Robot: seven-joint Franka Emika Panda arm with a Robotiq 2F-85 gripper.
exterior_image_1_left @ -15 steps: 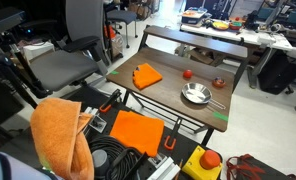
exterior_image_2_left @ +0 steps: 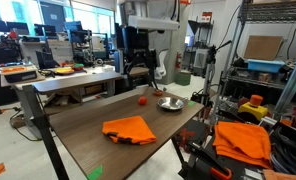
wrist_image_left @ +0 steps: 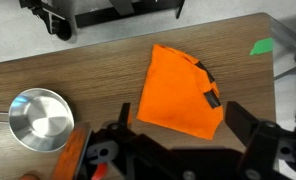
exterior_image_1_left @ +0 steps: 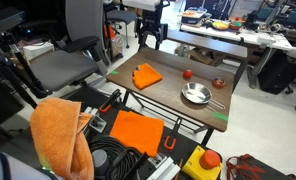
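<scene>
An orange cloth (exterior_image_1_left: pixel 146 76) lies flat on the brown table (exterior_image_1_left: pixel 168 95); in the wrist view the cloth (wrist_image_left: pixel 178 90) has a dark mark along its right edge. Above the table's far side hangs my gripper (exterior_image_1_left: pixel 151 44), clear of the cloth. Seen from the wrist, my gripper has its dark fingers wide apart, with nothing held between them. A silver pan (exterior_image_1_left: pixel 197 93) with a handle rests near the table's right end. Close to it sits a small red ball-like thing (exterior_image_1_left: pixel 187 74).
A small dark red item (exterior_image_1_left: pixel 219 83) stands beyond the pan. Another orange cloth (exterior_image_1_left: pixel 137 131) lies on a lower surface in front of the table. An office chair (exterior_image_1_left: pixel 63 65) is at the left. Bare wood surrounds the cloth on the table.
My gripper has come down into view over the far side of the table. The cloth, pan and red thing have stayed where they were.
</scene>
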